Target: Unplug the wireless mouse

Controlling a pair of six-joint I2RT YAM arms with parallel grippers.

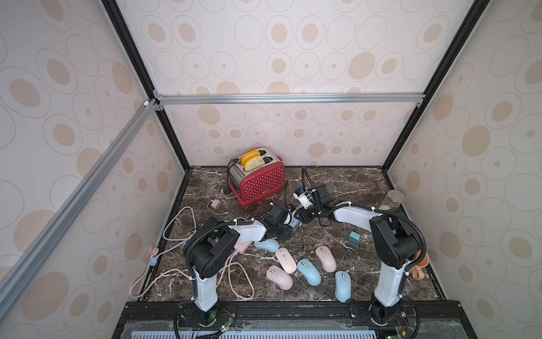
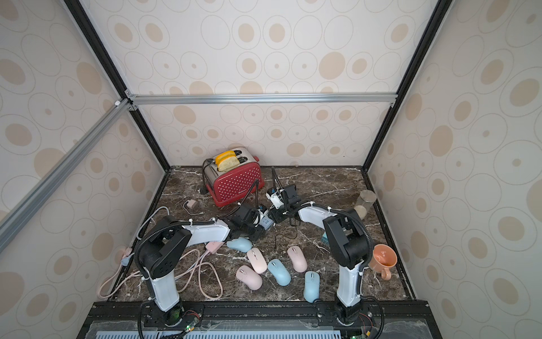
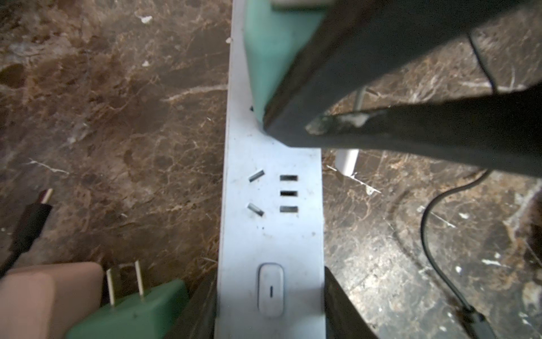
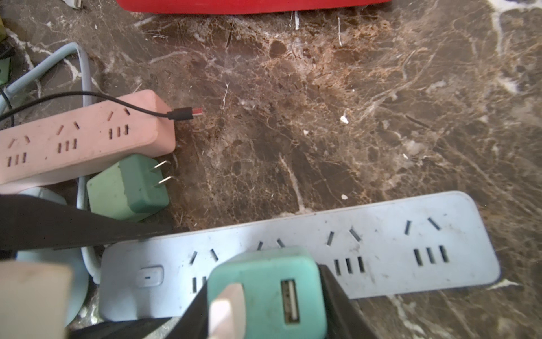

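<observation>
A white power strip (image 3: 271,237) lies on the marble top. In the left wrist view its near end sits between the fingers of my left gripper. A teal charger block (image 4: 265,268) stands on the strip, within the fingers of my right gripper, with its USB port facing up. A white piece (image 4: 228,310) at its side is unclear. A white connector (image 3: 347,161) lies beside the strip. Several pink and blue mice, including a blue one (image 1: 308,272), lie at the front.
A red toaster (image 1: 262,183) stands at the back. A pink power strip (image 4: 84,135) and a green charger (image 4: 127,186) lie beside the white strip. Cables run along the left, and an orange mug (image 2: 382,257) stands at the right.
</observation>
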